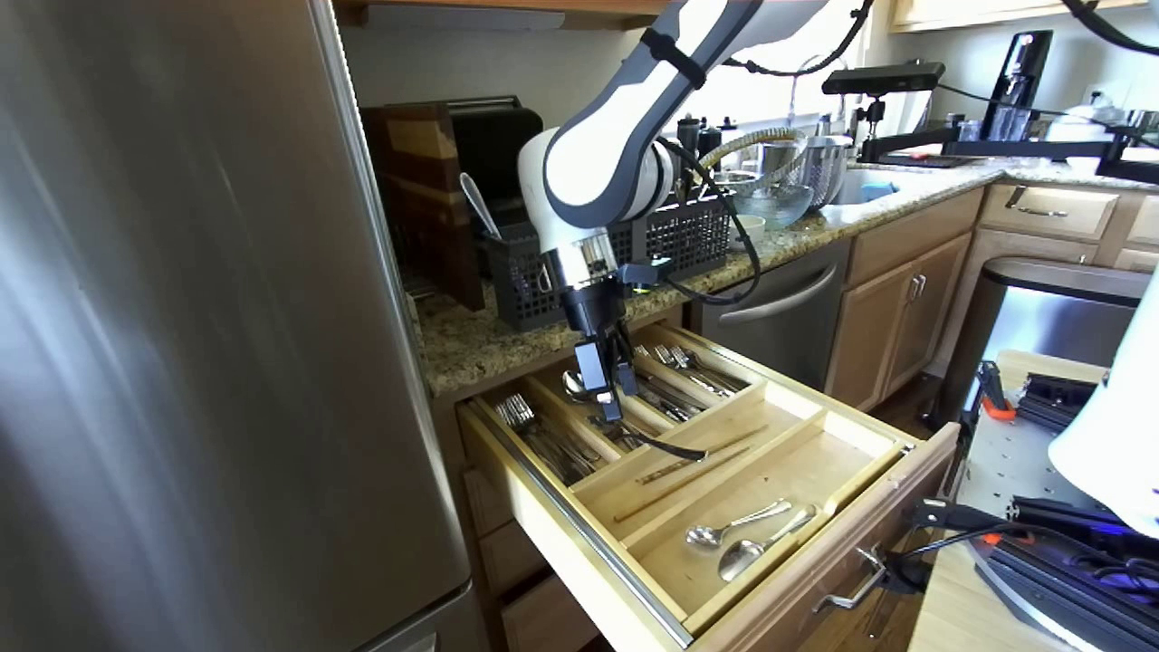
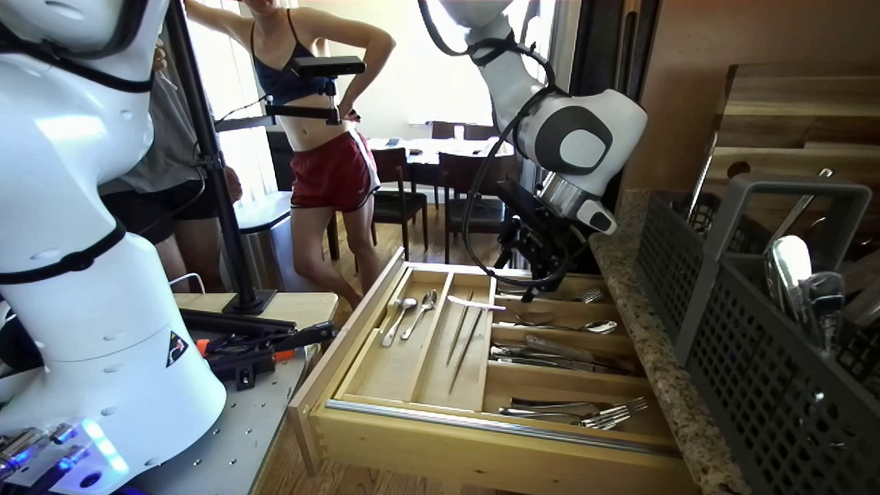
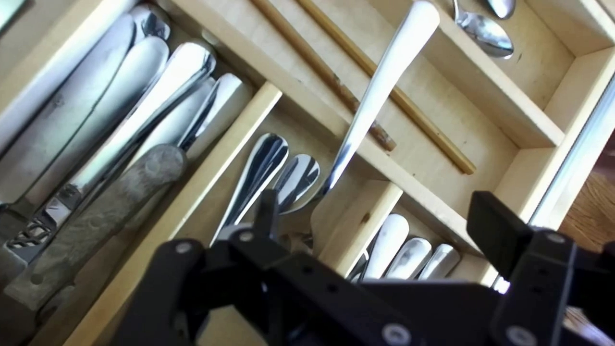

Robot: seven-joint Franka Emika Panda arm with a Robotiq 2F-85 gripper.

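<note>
My gripper (image 1: 611, 393) hangs over the back half of the pulled-out drawer (image 1: 543, 516), above the spoon section. Its two black fingers stand well apart in the wrist view, one finger (image 3: 498, 236) at the right and the other at the left, with nothing held between them. A long silver utensil (image 3: 383, 86) lies tilted, its handle resting across the divider and pointing over two wooden chopsticks (image 3: 340, 49). Its other end is hidden behind the gripper in the wrist view. Two spoons (image 1: 750, 538) lie in the front compartment.
Knives (image 3: 109, 115) fill one back section, and forks (image 2: 614, 412) lie in another. A grey dish rack (image 2: 767, 363) stands on the counter (image 2: 652, 346) beside the drawer. The refrigerator (image 1: 217, 326) is close on the left in exterior view 1.
</note>
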